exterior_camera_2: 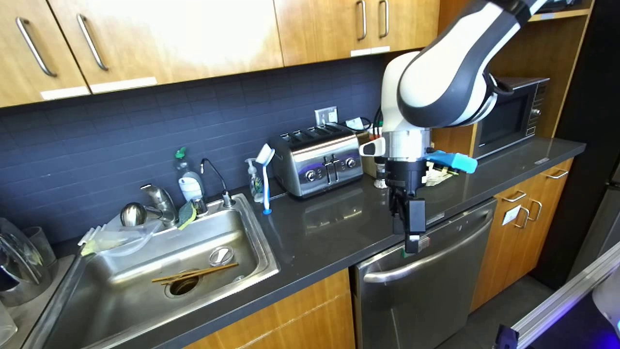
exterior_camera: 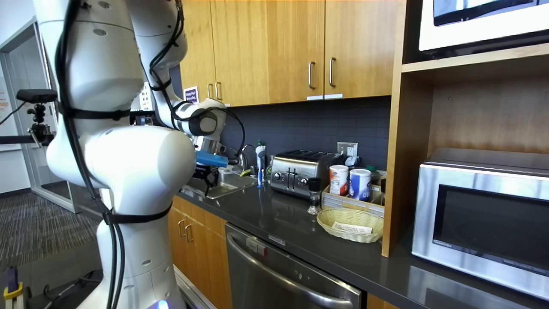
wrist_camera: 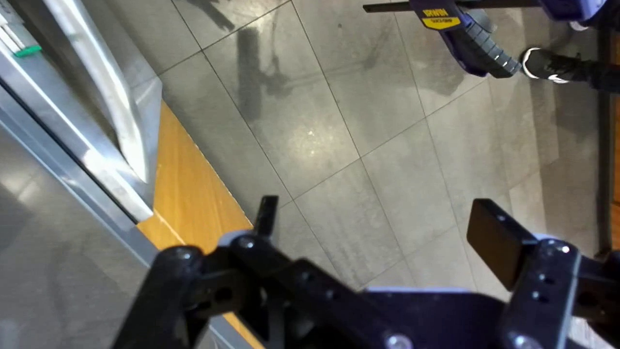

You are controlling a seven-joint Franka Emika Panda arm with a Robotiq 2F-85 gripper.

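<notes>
My black gripper is open, its two fingers wide apart with nothing between them and bare floor below in the wrist view. In exterior view 2 the gripper (exterior_camera_2: 411,230) points down in front of the counter's edge, near the dishwasher (exterior_camera_2: 424,273). Exterior view 1 shows the gripper (exterior_camera: 209,177) only in part, since the white arm covers some of it. Wooden chopsticks (exterior_camera_2: 194,274) lie across the drain in the sink (exterior_camera_2: 128,302), well to the left of the gripper in exterior view 2.
On the counter stand a toaster (exterior_camera_2: 319,160), an upright brush (exterior_camera_2: 267,180) and a soap bottle (exterior_camera_2: 254,181). A wicker basket (exterior_camera: 350,234), two canisters and a microwave (exterior_camera: 484,216) are farther along. The dishwasher handle (wrist_camera: 110,87) shows at the wrist view's upper left.
</notes>
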